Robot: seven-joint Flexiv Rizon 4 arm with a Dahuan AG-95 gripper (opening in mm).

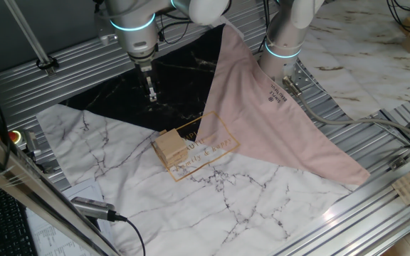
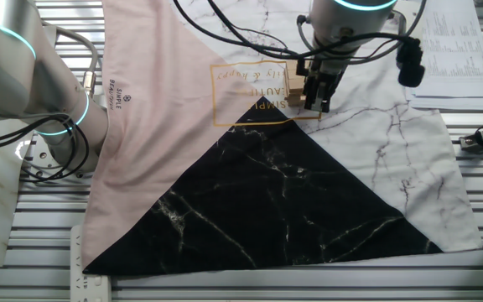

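Wooden blocks (image 1: pixel 169 147) stand together on the cloth (image 1: pixel 248 206), at the edge of its gold-framed print. In exterior view 1 my gripper (image 1: pixel 152 94) points down above the black part of the cloth, apart from the blocks and farther back. From the other side, in exterior view 2, the gripper (image 2: pixel 316 99) hides much of the wooden blocks (image 2: pixel 293 88), which show just behind it. Its fingers look close together, and no object can be made out between them. Whether they are fully shut is too small to tell.
The arm's base (image 1: pixel 282 60) stands at the cloth's back edge. A silver-grey device with a cable (image 1: pixel 95 209) lies at the front left beside papers (image 2: pixel 451 50). The white and pink parts of the cloth (image 1: pixel 262 117) are bare apart from the blocks.
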